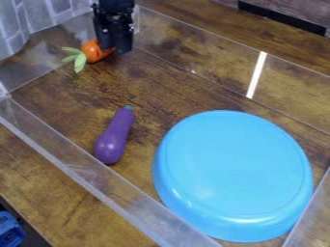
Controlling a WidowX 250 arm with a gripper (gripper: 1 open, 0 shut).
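An orange toy carrot with pale green leaves point(91, 50) lies in the upper left, by the clear wall. My dark gripper point(111, 39) is down at the carrot's right end, partly covering it; whether its fingers are open or closed on the carrot is too dark and small to tell. A purple eggplant point(114, 137) lies lower on the wooden floor, left of a large upturned-looking blue round object point(233, 176).
Clear low walls point(52, 145) border the wooden area on the left and front. A blue object point(7, 230) sits outside at the lower left corner. The middle and upper right floor is clear.
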